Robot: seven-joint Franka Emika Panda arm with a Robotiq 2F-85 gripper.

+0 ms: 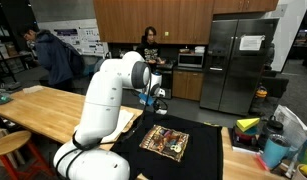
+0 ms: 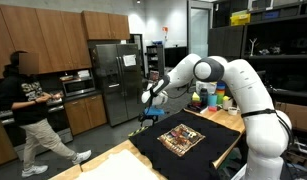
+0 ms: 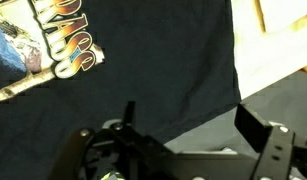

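Observation:
A black cloth with a colourful printed picture lies spread on the table; it may be a shirt. In the wrist view the print fills the upper left and the cloth runs beneath the fingers, its edge and a corner showing at the right. My gripper is open, fingers wide apart, nothing between them. From outside, the gripper hangs over the far left part of the table, beyond the print. Whether a finger touches the cloth I cannot tell.
Bare wooden table extends to the left. Along the right side stand a blue container and a stack of coloured items. A red stool is at the front left. A person walks behind the table.

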